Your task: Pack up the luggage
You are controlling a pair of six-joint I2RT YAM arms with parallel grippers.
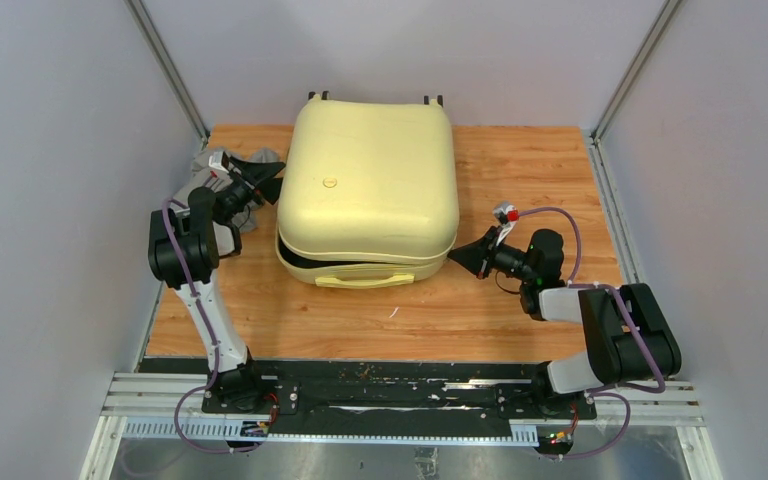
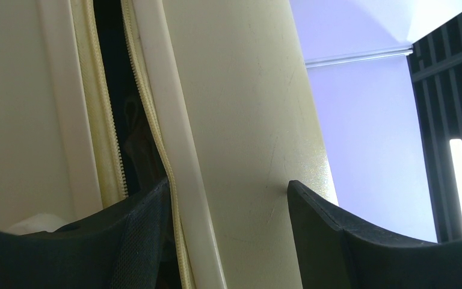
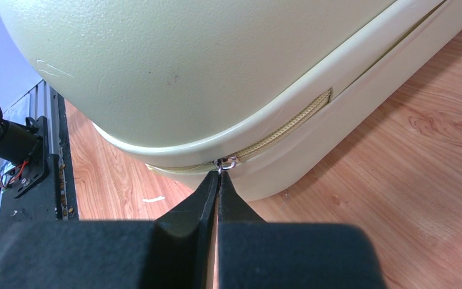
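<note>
A pale yellow suitcase (image 1: 375, 180) lies on the wooden table, its lid lowered, with a dark gap along the front left. At its left side, my left gripper (image 1: 282, 178) stands open. In the left wrist view, the lid's edge (image 2: 183, 141) appears between the spread fingers, and the zip tapes stand apart there. By the front right corner is my right gripper, shut, its tips at the small metal zip pull (image 3: 228, 163). Whether any part of the pull is pinched between them, I cannot tell. Dark contents show only faintly inside the gap.
Grey cloth (image 1: 200, 180) lies under and behind the left arm. A yellow handle (image 1: 365, 282) sticks out at the suitcase's front. A small white scrap (image 1: 394, 312) lies on the table. Bare table is free in front and at the right.
</note>
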